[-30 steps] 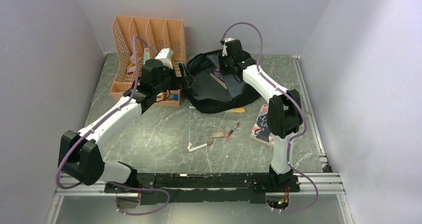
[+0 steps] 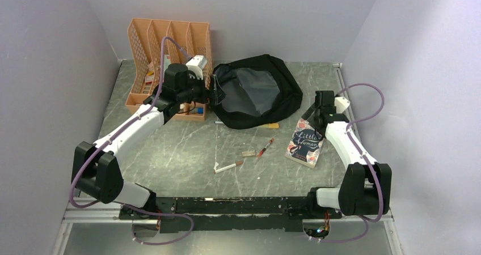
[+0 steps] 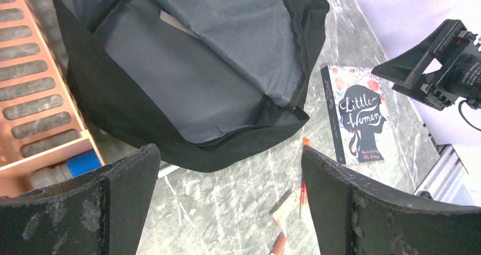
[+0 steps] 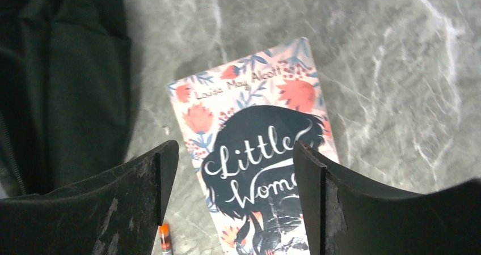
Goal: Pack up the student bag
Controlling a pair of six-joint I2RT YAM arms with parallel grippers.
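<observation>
The black bag (image 2: 292,88) lies on the table with its mouth spread wide; in the left wrist view its grey lining (image 3: 170,79) shows, with a pale book edge (image 3: 178,24) peeking from under a flap. The Little Women book (image 2: 306,144) lies flat to the bag's right. Above that book hovers my right gripper, open, with nothing between its fingers; the cover fills the gap in the right wrist view. My left gripper is open and empty too, at the bag's left rim beside the organizer.
An orange organizer (image 2: 198,37) with small items stands at the back left. Loose on the table lie a white marker (image 2: 227,168), an eraser (image 2: 248,153), a red pen (image 2: 265,147) and a yellow item (image 2: 273,126) by the bag's front. The table's front left is clear.
My right arm has swung from over the bag rightward to the Little Women book. A purple-covered book seen inside the bag earlier is now covered by the flap. The left arm barely shifted.
</observation>
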